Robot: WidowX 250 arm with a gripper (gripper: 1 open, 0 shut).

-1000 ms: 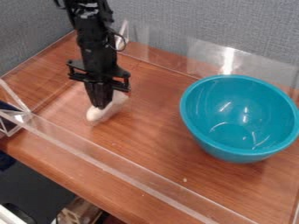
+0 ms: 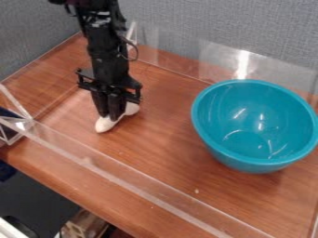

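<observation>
My black gripper (image 2: 114,104) reaches down from the top left to a small white object (image 2: 107,124) lying on the wooden table (image 2: 187,204). Its fingertips are over the object, partly covering it; I cannot tell whether they grip it or how far apart they stand.
A large teal bowl (image 2: 255,125) sits on the right side of the table. Clear plastic barriers run along the back and the front left. The middle of the table is clear, and a dark gap shows below the table at lower left.
My gripper has moved slightly lower over the white object, which now shows less below the fingers. The bowl has not moved.
</observation>
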